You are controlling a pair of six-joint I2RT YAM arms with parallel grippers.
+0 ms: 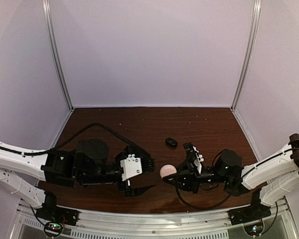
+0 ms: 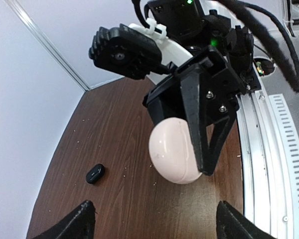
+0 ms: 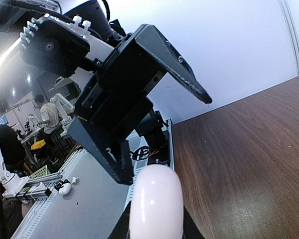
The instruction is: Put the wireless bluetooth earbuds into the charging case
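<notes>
A pale pink, rounded case (image 2: 172,149) is held above the table by my right gripper (image 1: 176,175), which is shut on it. In the right wrist view the smooth case (image 3: 156,204) fills the bottom middle and hides much of the fingers holding it. Its lid looks closed, though no seam shows clearly. My left gripper stands wide open to the left of the case, apart from it, with nothing between its fingers. No earbud can be made out in any view.
Farther back on the brown table (image 1: 114,119) lies a small black rounded object (image 1: 171,142), also seen in the left wrist view (image 2: 95,174). The table's back half is otherwise clear. Loose cables loop above both arms.
</notes>
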